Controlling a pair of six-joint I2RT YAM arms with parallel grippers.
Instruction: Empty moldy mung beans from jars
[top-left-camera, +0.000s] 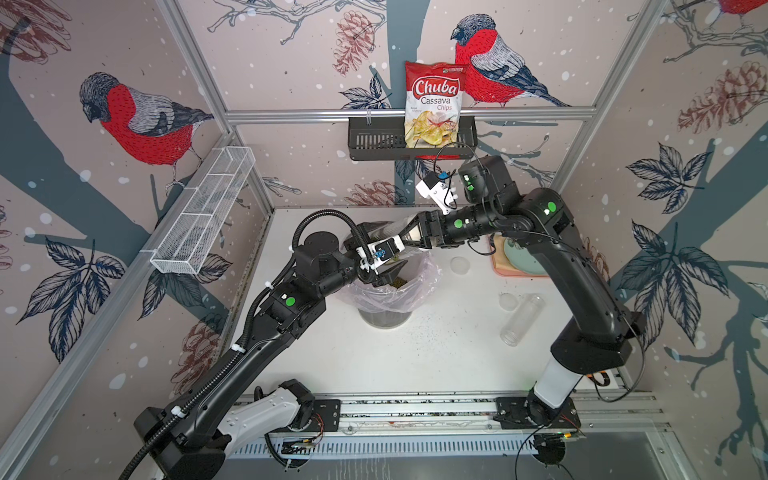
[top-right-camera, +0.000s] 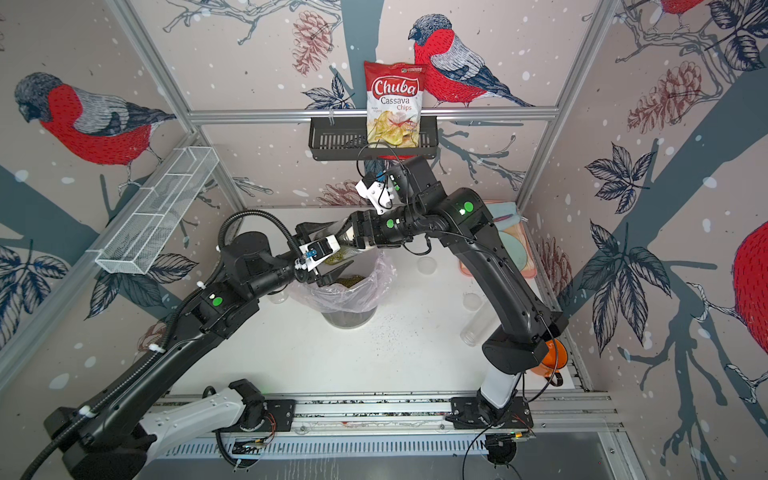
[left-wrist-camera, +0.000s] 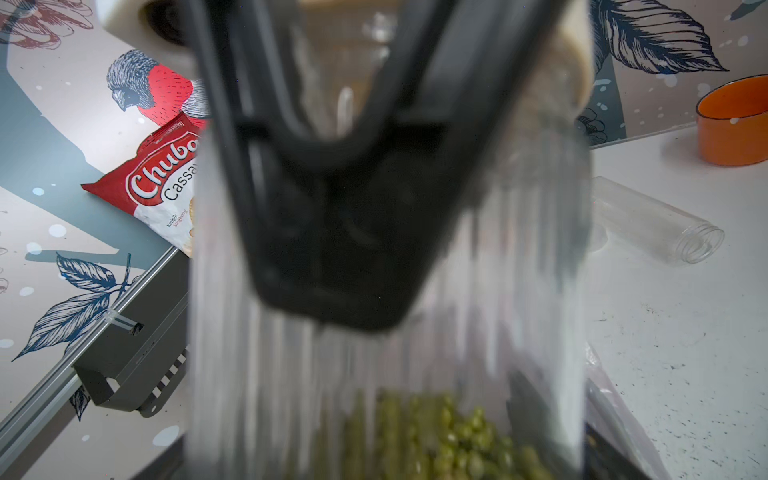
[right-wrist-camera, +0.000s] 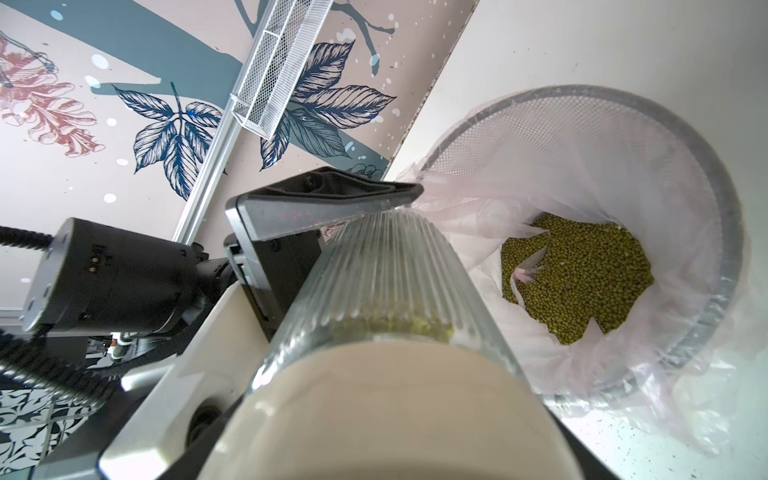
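Observation:
Both grippers meet over the lined bin (top-right-camera: 344, 296), around a ribbed glass jar (right-wrist-camera: 384, 288) with a pale end and green beans inside. In the top left view my left gripper (top-left-camera: 380, 256) is at the jar's left and my right gripper (top-left-camera: 420, 230) at its right. Whether either is firmly closed on it is hard to tell; fingertips are partly hidden or blurred. Many mung beans (right-wrist-camera: 584, 272) lie in the pink bag in the bin.
An empty jar (top-left-camera: 520, 320) lies on the right of the table, near clear lids. An orange pot (left-wrist-camera: 732, 120), a board with a plate (top-right-camera: 512, 252) and a chips bag (top-left-camera: 432, 104) on a rack are also in view.

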